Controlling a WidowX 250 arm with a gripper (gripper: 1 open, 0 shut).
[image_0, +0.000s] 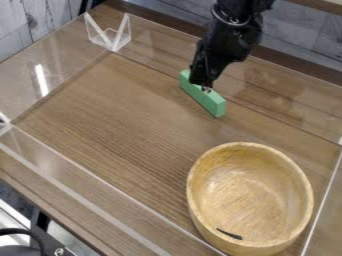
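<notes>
The black gripper (201, 78) hangs over the back middle of the wooden table, shut, with nothing visible between its fingers. A small green block (205, 99) lies on the table just below it and slightly to the right, its long side running from back left to front right. Whether the fingertips touch the block's far end is hard to tell.
A large beige round bowl (250, 176) sits at the front right. A clear plastic V-shaped piece (110, 33) stands at the back left. The wooden table (100, 120) is clear in its middle and left.
</notes>
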